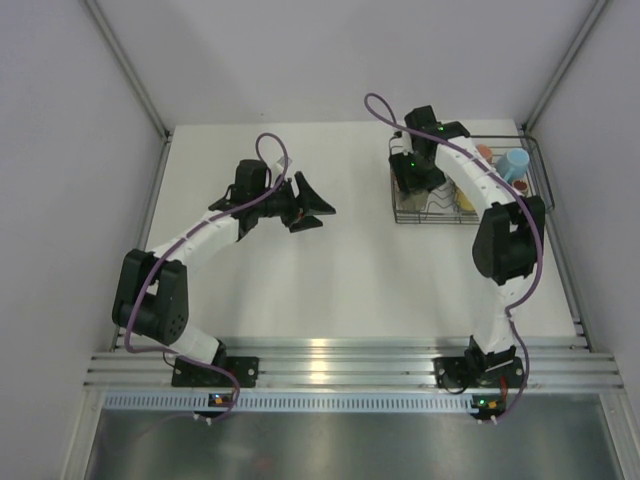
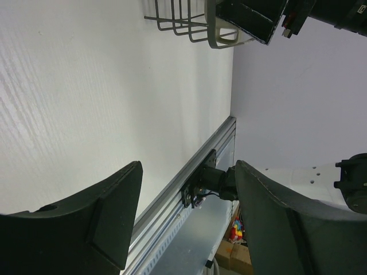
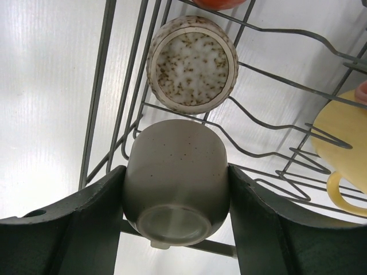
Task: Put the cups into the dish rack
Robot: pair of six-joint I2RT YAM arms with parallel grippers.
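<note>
My right gripper is shut on a pale grey cup (image 3: pixel 176 154), its fingers on either side. The cup is tilted at the front left corner of the wire dish rack (image 1: pixel 397 216); whether it touches the wires I cannot tell. Just behind it, a speckled cup (image 3: pixel 192 70) stands bottom up in the rack. An orange-red cup (image 3: pixel 219 2) peeks in beyond that. To the right sits a yellow cup (image 3: pixel 343 134) with its handle toward the front. My left gripper (image 1: pixel 325 214) hangs open and empty over the bare table, left of the rack.
A blue cup (image 1: pixel 513 164) and a brownish-orange cup (image 1: pixel 485 152) occupy the rack's right part. Open table (image 1: pixel 290 290) lies left and in front of the rack. The right forearm (image 1: pixel 505 240) crosses above the rack's front right.
</note>
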